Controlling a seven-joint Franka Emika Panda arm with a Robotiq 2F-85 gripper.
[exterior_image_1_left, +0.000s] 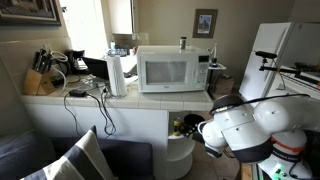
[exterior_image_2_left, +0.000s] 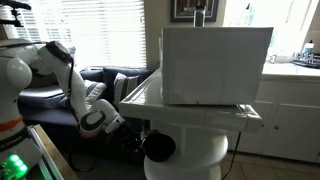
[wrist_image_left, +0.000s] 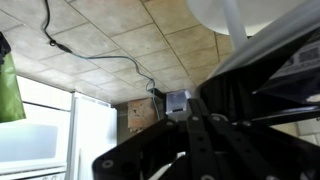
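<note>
My gripper looks shut, its dark fingers close together at the lower middle of the wrist view, with nothing visible between them. In exterior view 1 the white arm (exterior_image_1_left: 240, 127) reaches low from the right towards the open end of the counter. A dark round pan or pot (exterior_image_2_left: 158, 147) shows beside the white rounded shelf in exterior view 2, to the right of the arm. Near the shelf in exterior view 1 is a small yellowish item (exterior_image_1_left: 178, 127). My fingertips are hard to make out in both exterior views.
A white microwave (exterior_image_1_left: 173, 70) stands on the tiled counter (exterior_image_1_left: 130, 99), above the white rounded shelves (exterior_image_2_left: 190, 165). A dark sofa (exterior_image_1_left: 125, 157) is at the left. In the wrist view, a cable (wrist_image_left: 100, 57) crosses the tiled floor, with a green item (wrist_image_left: 10, 92) at the left edge.
</note>
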